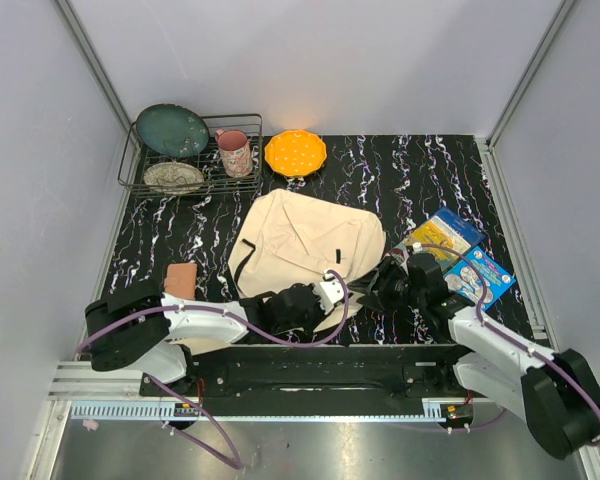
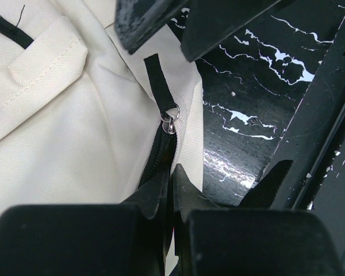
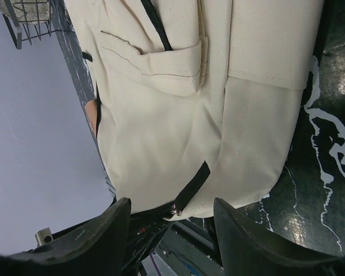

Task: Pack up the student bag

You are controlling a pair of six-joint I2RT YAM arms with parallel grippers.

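A cream canvas bag (image 1: 295,235) lies flat at the front centre of the black marble counter. Its black zipper tab with a metal ring shows at the front edge, also in the right wrist view as a strip (image 3: 192,184). My left gripper is shut on the bag's zipper edge, just below that tab. My right gripper stands part open just above the tab, its fingers either side of it, nothing visibly held.
Notebooks (image 1: 480,275) lie at the right, partly under the right arm. A brown item (image 1: 180,280) lies left of the bag. A dish rack (image 1: 140,180) with plates and a mug and an orange plate (image 1: 295,152) stand at the back.
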